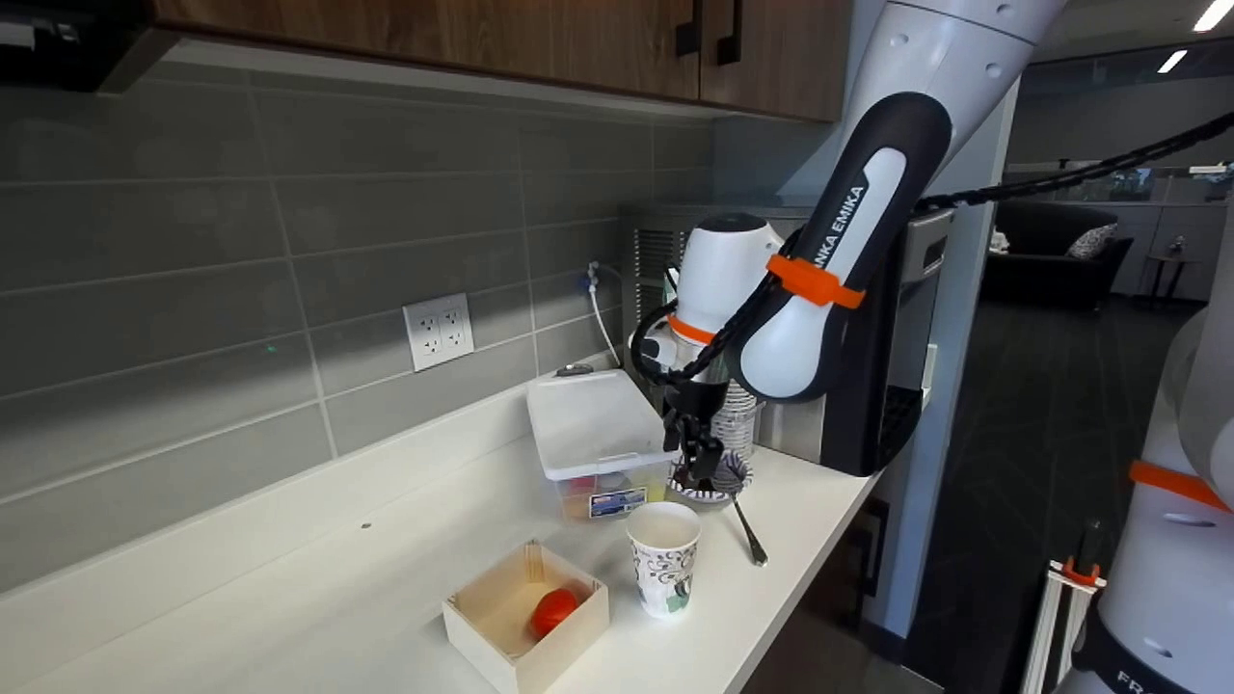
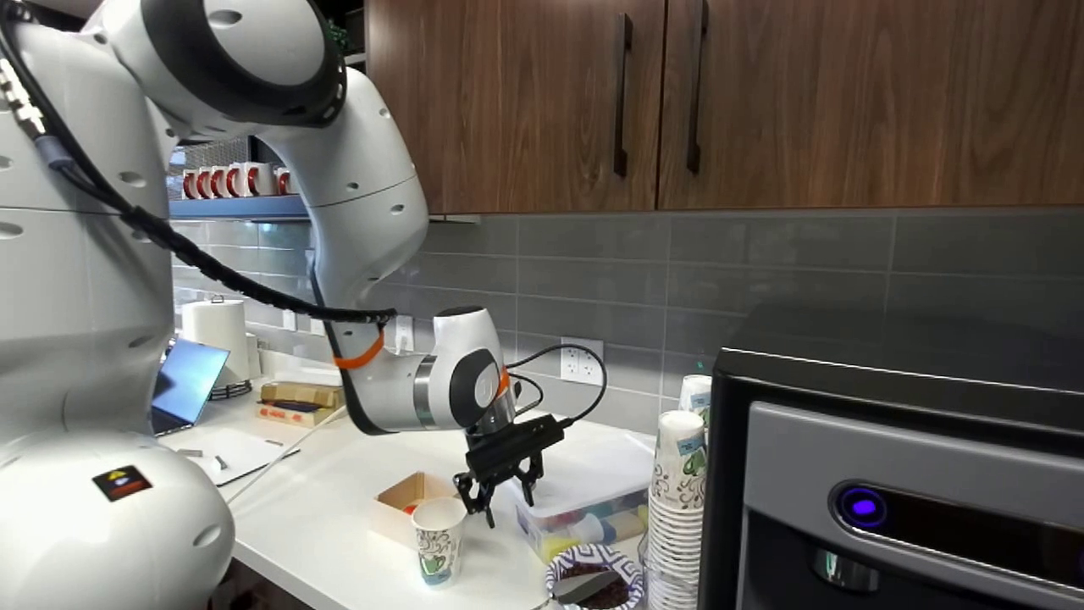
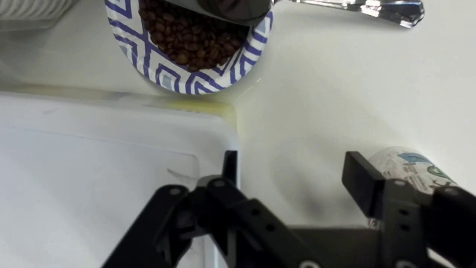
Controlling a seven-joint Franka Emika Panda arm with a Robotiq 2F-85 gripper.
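Note:
My gripper hangs above the counter with its fingers spread and nothing between them. In the wrist view, one finger is over the edge of the lidded plastic box (image 3: pixel 102 178) and the other overlaps the paper cup (image 3: pixel 401 163). The patterned cup (image 1: pixel 665 578) stands upright on the counter. A blue-and-white bowl (image 3: pixel 200 85) contains brown beans (image 3: pixel 192 42), with a metal spoon (image 1: pixel 749 532) resting in it and its handle reaching out over the counter. The wooden box (image 1: pixel 497 607) holds a red round object (image 1: pixel 552 613).
Stacked paper cups (image 2: pixel 676 508) stand beside the black-and-silver machine (image 2: pixel 864 437). Wooden cabinets (image 2: pixel 813 102) hang overhead, and the tiled wall (image 1: pixel 174 289) bounds the back. Bare counter (image 1: pixel 312 590) lies left of the wooden box.

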